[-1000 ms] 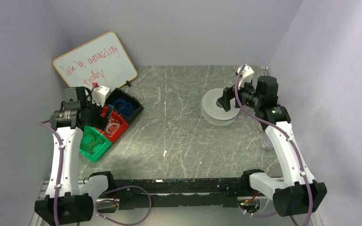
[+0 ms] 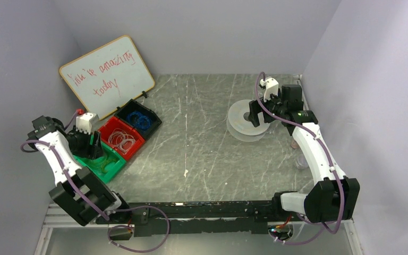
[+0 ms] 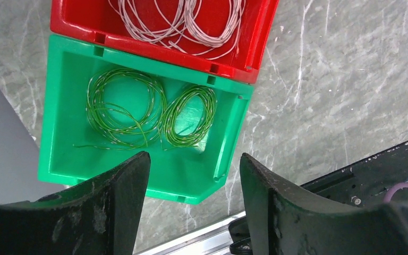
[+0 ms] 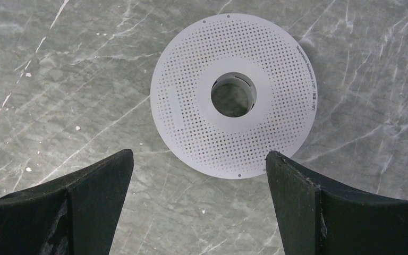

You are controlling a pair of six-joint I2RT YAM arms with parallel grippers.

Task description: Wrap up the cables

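Green cable coils [image 3: 188, 117] lie in the green bin [image 3: 58, 106], below my left gripper [image 2: 93, 149], which stands part open with nothing between its fingers. White cable coils [image 3: 212, 24] fill the red bin [image 3: 255, 48]; blue cable [image 2: 139, 120] sits in the black bin [image 2: 154, 127]. On the right, my right gripper [image 2: 254, 116] hangs open above a pale perforated disc with a central hole [image 4: 180, 106], nothing between its fingers.
A whiteboard [image 2: 106, 74] leans at the back left. The grey marble worktop [image 2: 191, 149] is clear in the middle. Small clear items [image 2: 302, 162] stand near the right wall.
My left arm has swung leftward from over the red bin to over the green bin. The right arm shifted slightly, still above the disc.
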